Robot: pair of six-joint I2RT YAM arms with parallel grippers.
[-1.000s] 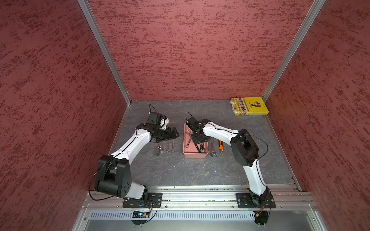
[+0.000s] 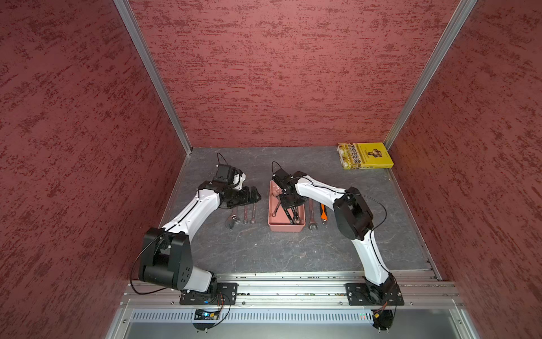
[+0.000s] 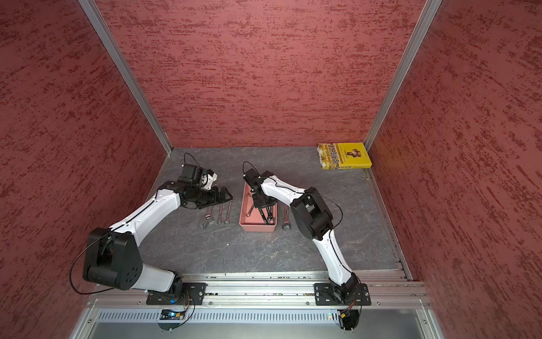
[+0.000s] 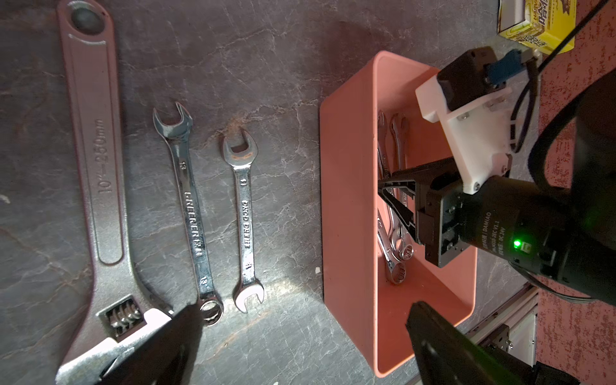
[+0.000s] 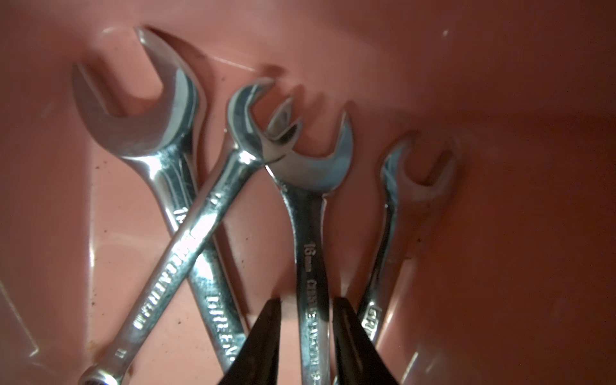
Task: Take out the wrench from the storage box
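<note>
The pink storage box (image 4: 349, 211) holds several silver wrenches. In the right wrist view a 16 mm wrench (image 5: 310, 231) lies in the middle, its shank running between the fingers of my right gripper, which is part open with a slim gap on either side. Left of it a small wrench (image 5: 186, 240) crosses over a large open-end wrench (image 5: 179, 147). Another wrench (image 5: 388, 224) lies just right of the right finger. My left gripper is open and empty, left of the box.
On the table left of the box lie a big adjustable wrench (image 4: 96, 160) and two combination or open-end wrenches, including a short one (image 4: 243, 211). An orange-handled tool (image 2: 323, 213) and a wrench (image 2: 312, 217) lie right of the box. A yellow box (image 2: 365, 156) stands back right.
My right arm has shifted slightly left and back over the box, its elbow moving left as well. The left arm has stayed nearly still.
</note>
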